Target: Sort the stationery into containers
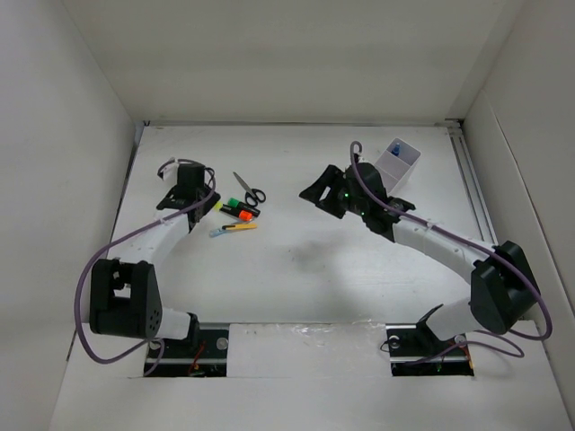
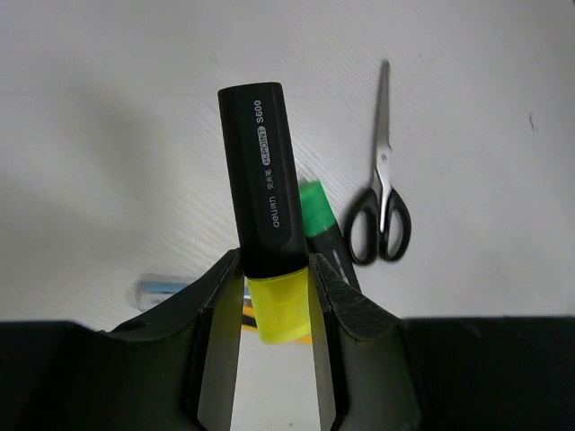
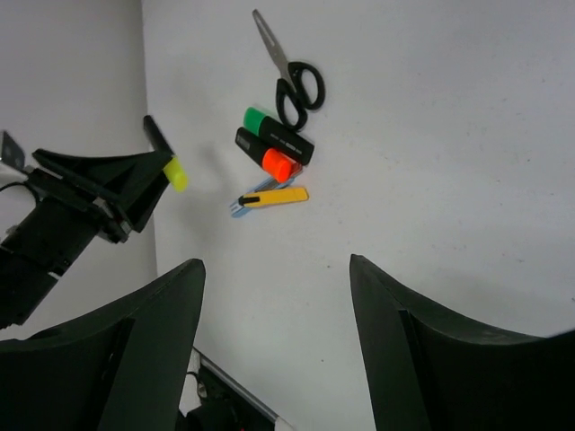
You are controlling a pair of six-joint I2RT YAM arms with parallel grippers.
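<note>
My left gripper (image 1: 208,199) is shut on a black highlighter with a yellow end (image 2: 265,180), raised left of the other stationery. On the table lie scissors (image 1: 244,187), a green highlighter (image 3: 280,136), an orange highlighter (image 3: 265,157), a yellow cutter (image 3: 283,197) and a light blue item (image 2: 162,292) beneath the cutter. My right gripper (image 1: 319,190) hangs over the middle right, fingers apart, nothing between them in the right wrist view.
A white container (image 1: 398,171) with compartments stands at the back right, a blue item inside. The table's middle and front (image 1: 305,278) are clear. Walls bound the sides and back.
</note>
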